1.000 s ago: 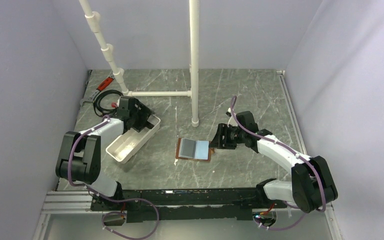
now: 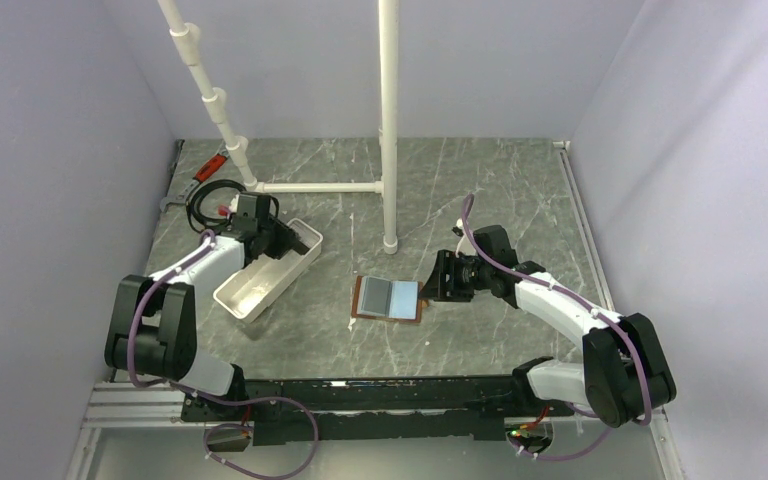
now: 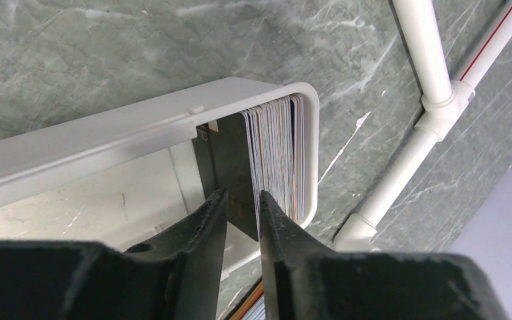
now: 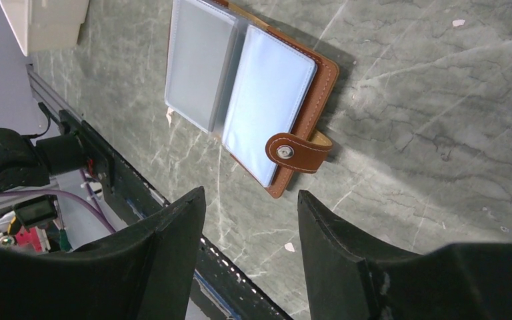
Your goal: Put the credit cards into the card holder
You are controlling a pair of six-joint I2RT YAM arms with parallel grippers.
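A row of upright cards (image 3: 281, 153) is packed at the end of a white tray (image 3: 312, 133), with a dark card (image 3: 237, 167) on its inner side. My left gripper is part open over the tray, its fingertips on either side of the dark card's lower part; whether they touch it I cannot tell. The brown card holder (image 4: 323, 83) lies unfolded, with pale sleeves showing and its snap strap (image 4: 300, 153) sticking out. Beside its right edge, my right gripper stands open and empty.
White pipes (image 2: 389, 150) rise behind the tray and holder. A red-handled wrench (image 2: 210, 168) and a coil of black cable (image 2: 200, 205) lie at the back left. The right part of the table is clear.
The left gripper's fingers have drawn closer together over the cards, and the left forearm has shifted slightly left and toward the front. The right arm and holder look almost unchanged.
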